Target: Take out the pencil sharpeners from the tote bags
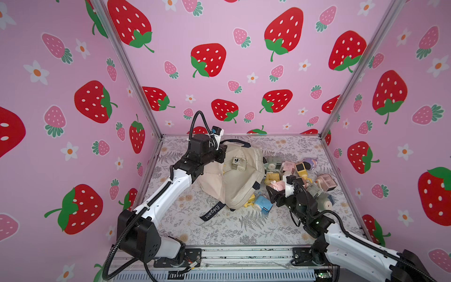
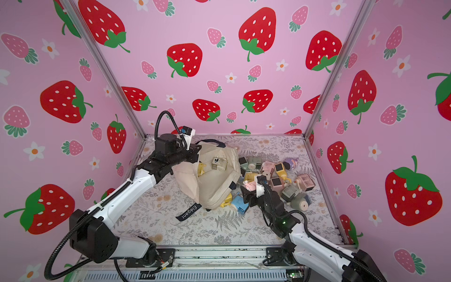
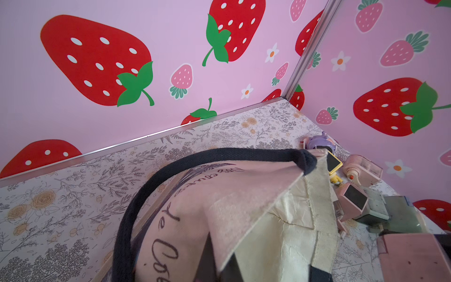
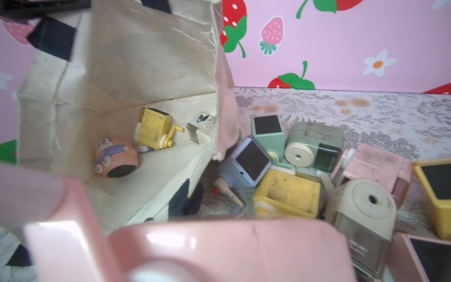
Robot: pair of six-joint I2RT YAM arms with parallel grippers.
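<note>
A cream tote bag [image 1: 242, 185] lies open in the middle. Inside it in the right wrist view are a yellow sharpener [image 4: 152, 129], a pink figure sharpener [image 4: 116, 159] and a pale one [image 4: 201, 127]. My left gripper [image 1: 220, 155] is at the bag's upper left edge, shut; its tips are mostly hidden by fabric in the left wrist view. My right gripper [image 1: 277, 192] is over the pile right of the bag, a pink sharpener [image 4: 225, 249] directly at it, close to the right wrist camera; the fingers are hidden, so I cannot tell whether they touch it.
Sharpeners crowd the table right of the bag, among them a green one [image 4: 313, 141] and a yellow one [image 4: 286, 192]. A blue one [image 1: 263, 204] lies at the bag's front. Bare table [image 1: 253, 225] shows in front and at the back.
</note>
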